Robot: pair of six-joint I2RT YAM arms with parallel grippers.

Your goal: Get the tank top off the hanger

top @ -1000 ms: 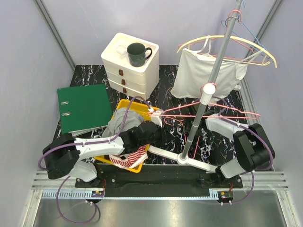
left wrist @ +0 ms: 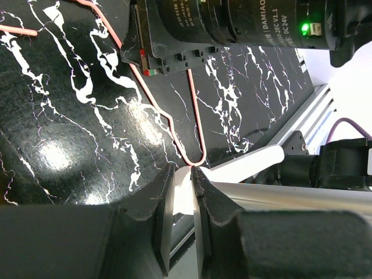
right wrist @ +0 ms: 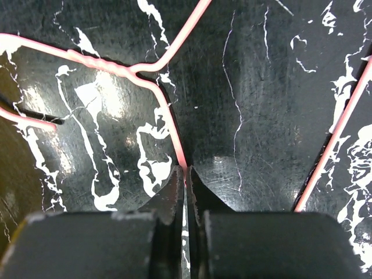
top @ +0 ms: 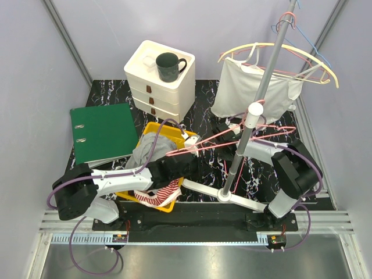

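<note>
The white tank top (top: 250,90) hangs by its straps on a yellow hanger (top: 276,45) at the back right, with neither gripper near it. An empty pink hanger (top: 270,136) hangs lower on the stand, across both arms. Another pink wire hanger (right wrist: 170,125) lies on the marble top. My right gripper is shut with its fingertips on that wire, a sliver of pink showing between them. A narrow gap parts the fingers of my left gripper; nothing is between them. Behind them lies the rounded wire end.
The grey stand pole (top: 237,163) rises from a white base (top: 256,203) between the arms. A yellow box (top: 152,128) of cloths is under the left arm. White drawers (top: 156,104) with a dark mug (top: 167,68) and a green binder (top: 103,133) are behind.
The right arm has shifted left and inward. The empty pink hanger on the stand has swung round, its right end moving left and back, its left end forward. The left arm is nearly still.
</note>
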